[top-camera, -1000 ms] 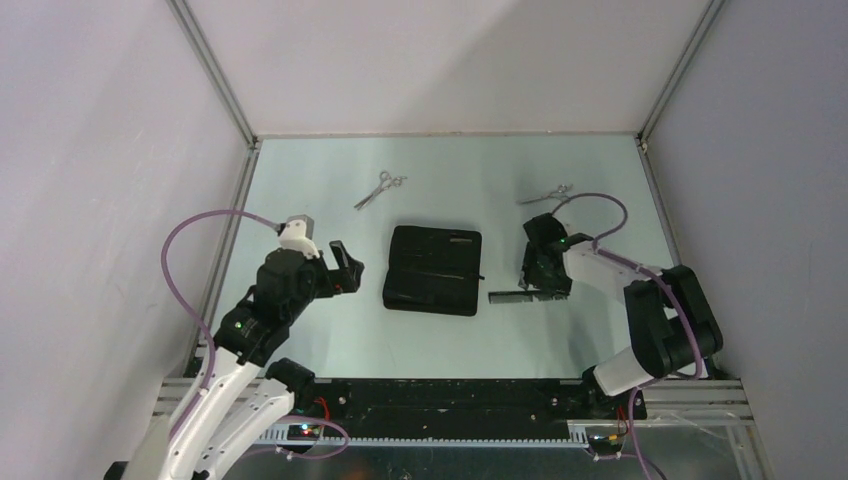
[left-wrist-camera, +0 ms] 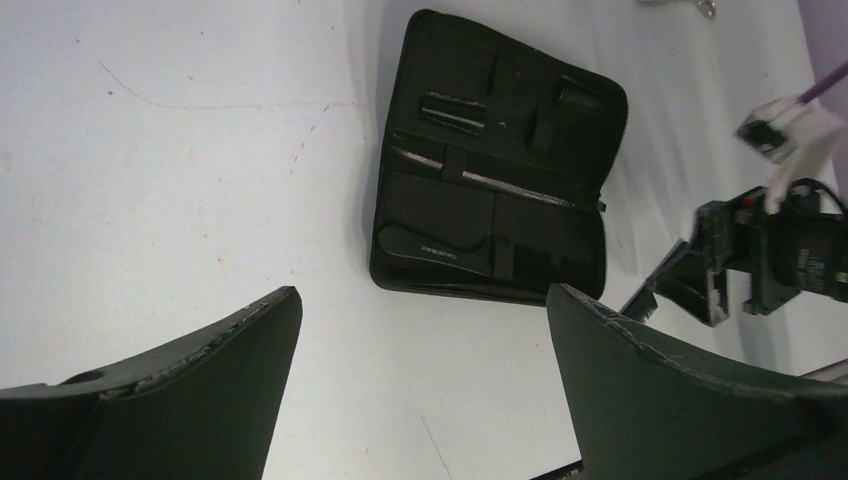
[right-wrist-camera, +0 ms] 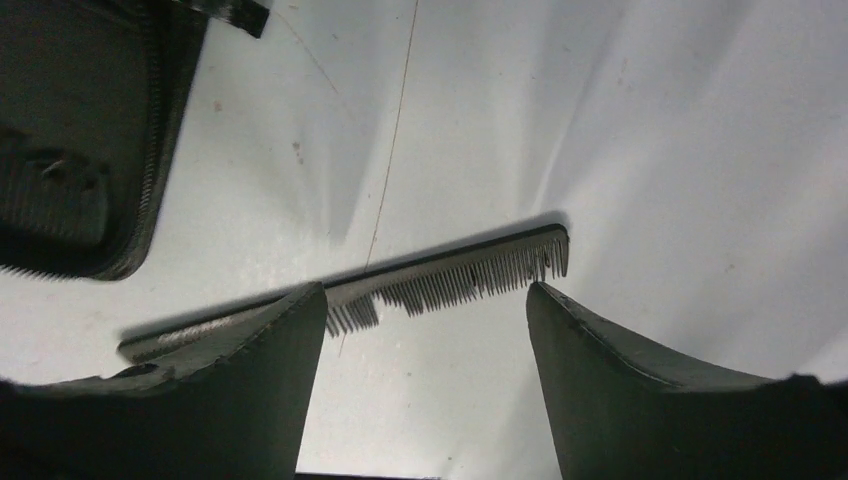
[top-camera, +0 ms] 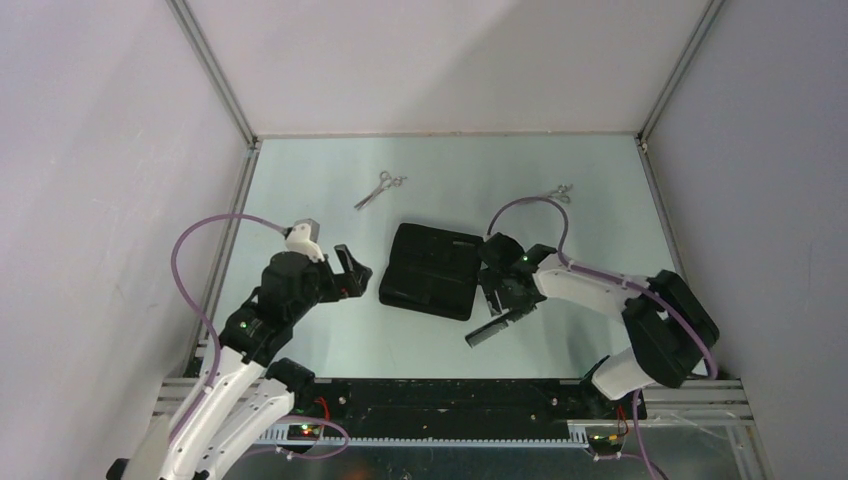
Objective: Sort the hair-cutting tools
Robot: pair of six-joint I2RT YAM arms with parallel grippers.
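A black zip case (top-camera: 425, 270) lies open mid-table, with elastic loops inside seen in the left wrist view (left-wrist-camera: 540, 230). A black comb (right-wrist-camera: 450, 275) lies on the table just beside the case, beneath my right gripper, whose fingers are apart with nothing clearly held between them. My left gripper is open and empty over the table left of the case. One pair of silver scissors (top-camera: 372, 195) lies at the back left; another (top-camera: 560, 192) lies at the back right, partly behind the right arm's cable.
The white table (top-camera: 320, 180) is enclosed by pale side and back walls. The front left and back centre of the table are clear. The right arm covers part of the right side.
My right gripper has moved left toward the case, and the comb has turned from level to slanted, shifting down-left. The left gripper has shifted slightly right.
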